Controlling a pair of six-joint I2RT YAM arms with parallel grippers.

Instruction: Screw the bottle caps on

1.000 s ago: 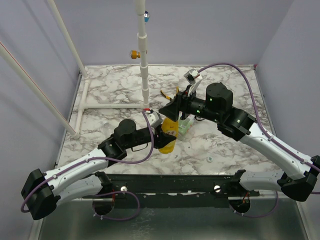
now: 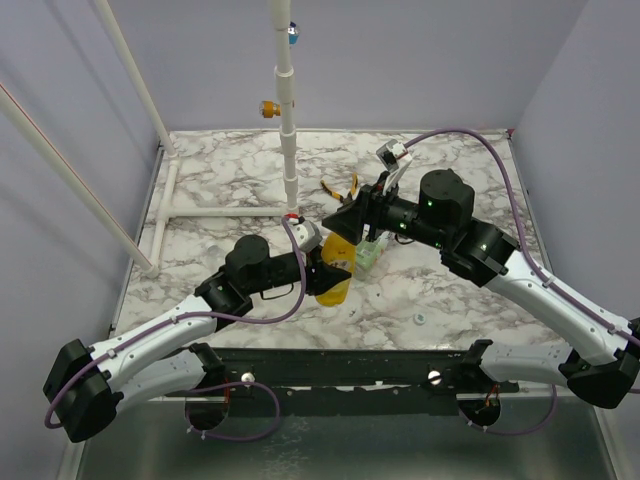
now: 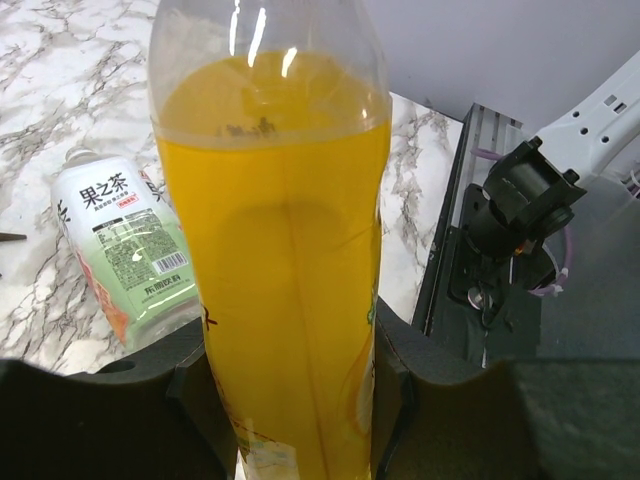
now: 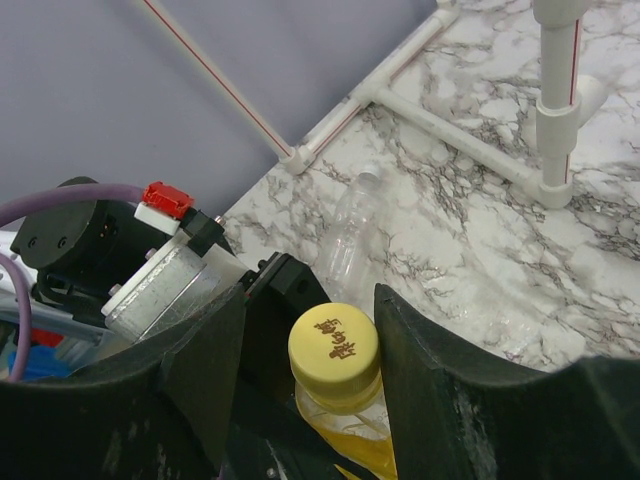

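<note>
An orange-yellow drink bottle point(image 2: 334, 280) stands upright in my left gripper, which is shut on its body and fills the middle of the left wrist view. A yellow cap point(image 4: 333, 350) sits at the bottle's neck in the right wrist view. My right gripper is part open around the cap, its right finger close against it and a gap showing at its left. From above, the right gripper is over the bottle's top. Whether the cap is threaded on cannot be told.
A green-labelled tea bottle point(image 3: 140, 250) lies on the marble table point(image 2: 460, 290) behind the held bottle. A clear bottle point(image 4: 349, 225) lies near the white pipe frame point(image 4: 450, 140). Yellow-handled pliers point(image 2: 332, 190) lie at the back. The table's right part is mostly clear.
The right arm has moved slightly right and toward the front in the top view. The bottle and left arm are almost unchanged.
</note>
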